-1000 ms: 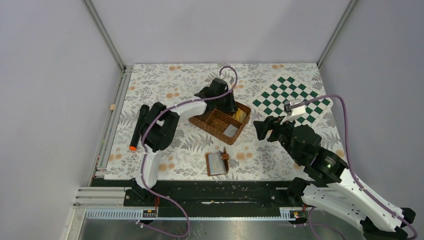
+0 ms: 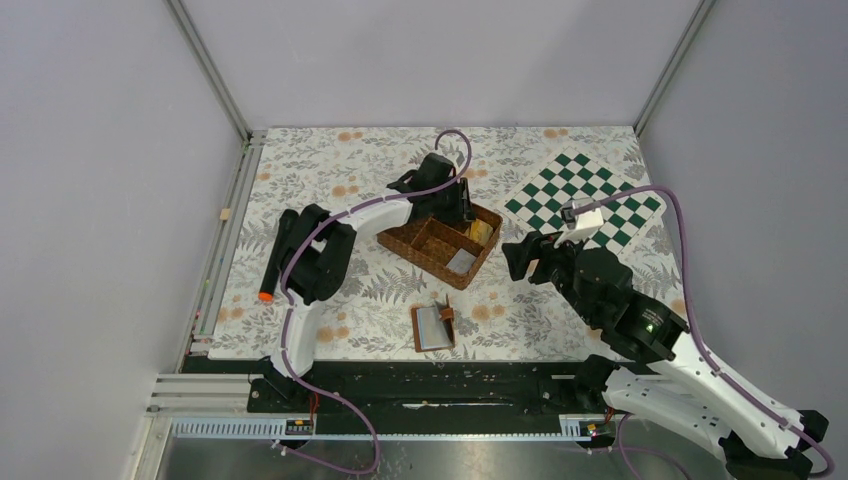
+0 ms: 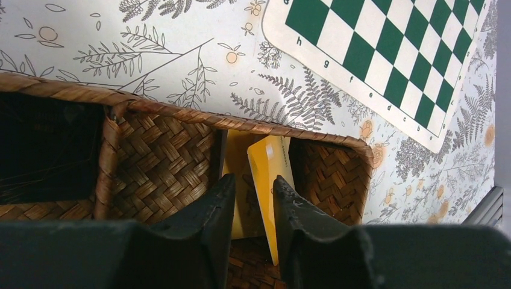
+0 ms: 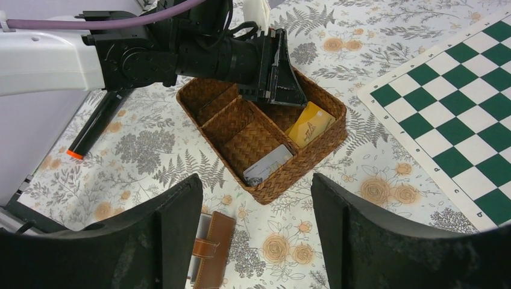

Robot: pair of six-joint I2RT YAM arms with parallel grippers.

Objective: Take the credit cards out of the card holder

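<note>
A brown leather card holder (image 2: 433, 328) lies unfolded on the table near the front edge, its grey inside facing up. In the woven basket (image 2: 427, 263) behind it, a yellow card (image 3: 271, 165) leans on edge in one compartment, and a silver card (image 4: 269, 163) rests in another. My left gripper reaches into the basket at the yellow card, its fingers apart on either side of the card's near edge; contact does not show. My right gripper hangs open right of the basket in the top view, empty between its fingers.
A green-and-white chessboard mat (image 2: 582, 200) lies at the back right. Left of the basket is a black tube with an orange end (image 2: 266, 296). A dark item (image 3: 48, 147) fills another basket compartment. Patterned tablecloth around the card holder is bare.
Since a second ago my left gripper has shifted slightly back and left above the basket. My right gripper has drifted slightly left. The basket has stayed put.
</note>
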